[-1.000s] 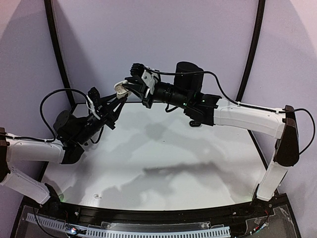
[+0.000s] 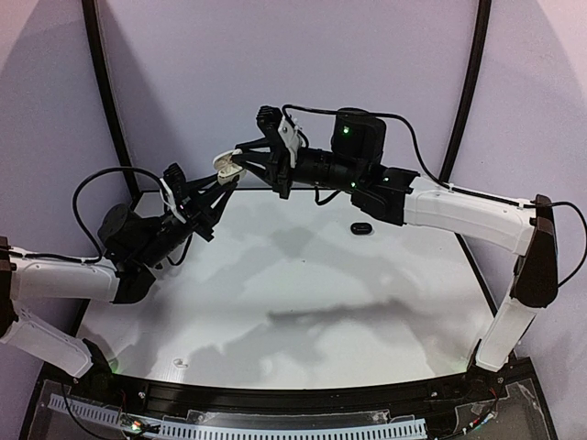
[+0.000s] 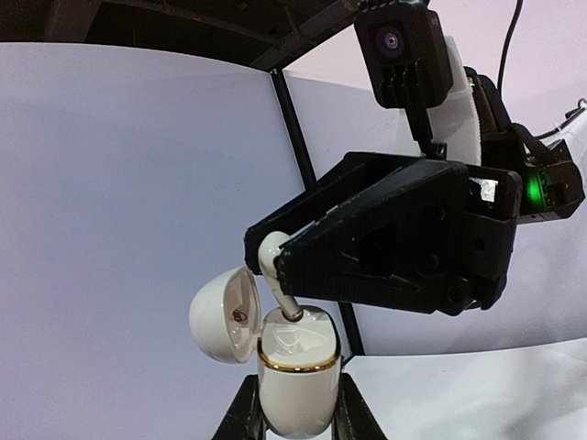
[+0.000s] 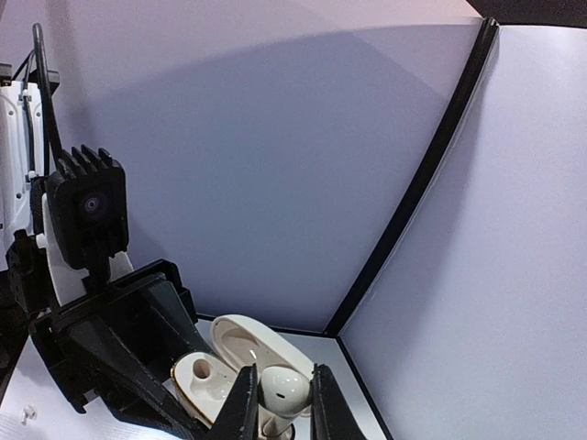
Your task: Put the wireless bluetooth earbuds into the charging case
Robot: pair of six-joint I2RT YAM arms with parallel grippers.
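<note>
High over the table, my left gripper (image 2: 226,181) is shut on the white charging case (image 3: 298,394), whose lid (image 3: 213,316) stands open. My right gripper (image 2: 240,156) is shut on a white earbud (image 3: 275,261), held over the case with its stem tip at an opening in the case top. In the right wrist view the earbud (image 4: 284,390) sits between the fingertips, beside an empty round slot in the case; whether the stem is inside its opening is hard to tell.
A small white piece (image 2: 181,362), perhaps an earbud, lies at the table's front left. A black oval object (image 2: 361,228) lies at the right rear of the white table (image 2: 293,275). The middle of the table is clear.
My right arm and gripper have shifted slightly to the right in the top view, its wrist tilting a little. My left arm looks nearly unchanged.
</note>
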